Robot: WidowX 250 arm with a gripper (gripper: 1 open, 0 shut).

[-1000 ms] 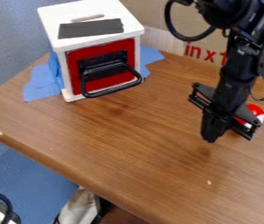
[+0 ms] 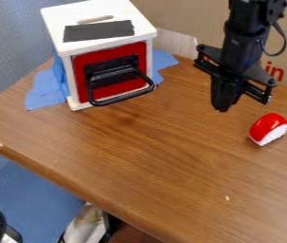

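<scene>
The black gripper (image 2: 235,91) hangs over the back right of the wooden table, pointing down; whether its fingers are open or shut is unclear. Below it and to the right, a red and white object (image 2: 269,127) lies on the table, apart from the gripper. At the back left stands a white toy oven (image 2: 76,24) with a red front, a dark panel on top and a black handle across its door.
Blue cloth (image 2: 45,93) lies under and around the oven. A cardboard backdrop (image 2: 184,17) runs along the back. The table's middle and front are clear; its left edge drops away diagonally.
The gripper has moved back and up, away from the front of the table, uncovering more of the red and white object.
</scene>
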